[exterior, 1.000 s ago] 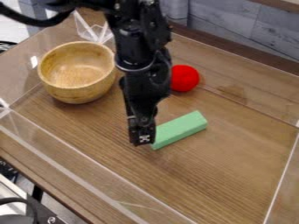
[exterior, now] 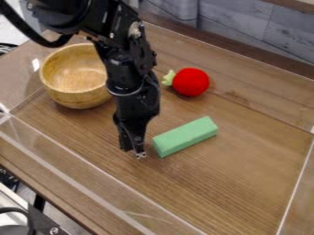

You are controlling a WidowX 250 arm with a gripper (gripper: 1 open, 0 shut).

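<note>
My black gripper (exterior: 134,141) reaches down to the wooden table just left of a green block (exterior: 185,136), its tips at or by the block's left end. I cannot make out whether anything is held between its fingers.
A yellow wooden bowl (exterior: 76,75) sits at the upper left. A red tomato-like object (exterior: 190,82) with a leafy end lies behind the block. The table's right and front areas (exterior: 221,184) are clear.
The gripper has shifted left and a little down, to the left end of the green block. The block, bowl and red object look unmoved.
</note>
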